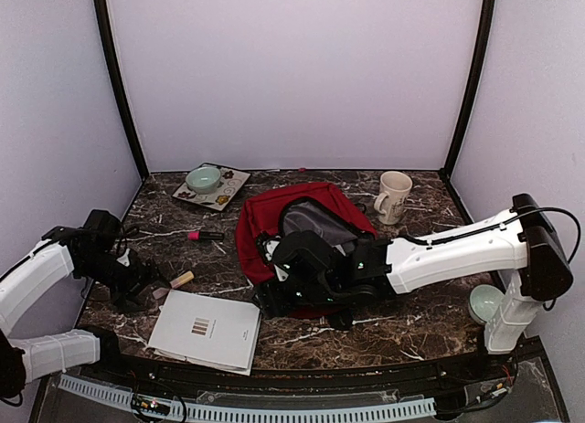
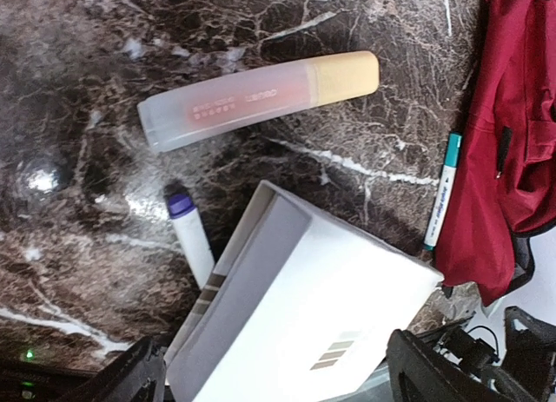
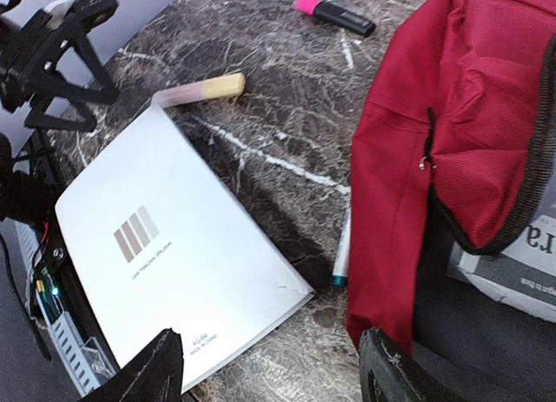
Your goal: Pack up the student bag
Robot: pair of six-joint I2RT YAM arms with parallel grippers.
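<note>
A red backpack [image 1: 297, 199] lies open in the middle of the table. A grey-white lettered item [image 3: 519, 267] shows inside it. Left of the bag lies a white book [image 1: 206, 330], flat at the table's front. Beyond the book are a pink-and-yellow highlighter [image 2: 261, 100], a purple-capped pen [image 2: 191, 235] and a teal-capped pen [image 2: 443, 194] by the bag. My left gripper is open, fingers apart with the book in view between them, not gripped. My right gripper stands open over the gap between book and bag, empty.
A black marker with a pink end [image 1: 206, 236] lies on the left half. At the back stand a bowl [image 1: 203, 179] on a patterned tray [image 1: 222, 196], and a mug [image 1: 392, 196] to the right. Another bowl [image 1: 485, 302] sits at the right edge.
</note>
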